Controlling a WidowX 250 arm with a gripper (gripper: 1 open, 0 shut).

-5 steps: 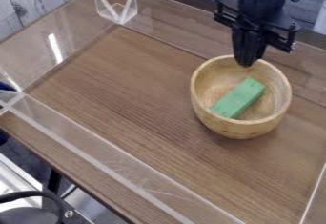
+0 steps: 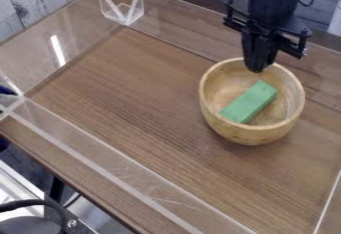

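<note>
A tan round bowl sits on the wooden table at the right, with a green rectangular block lying inside it. The black gripper is above the back rim of the bowl, its fingers pointing down. Its fingers look partly apart, and I see nothing clearly between them.
A small clear plastic piece stands at the back left. The wooden table is bare at the left and front. Transparent edging runs along the table's left side, and a black cable or fixture lies at the lower left corner.
The gripper has shifted very slightly over the bowl's back rim. The bowl and block look unchanged.
</note>
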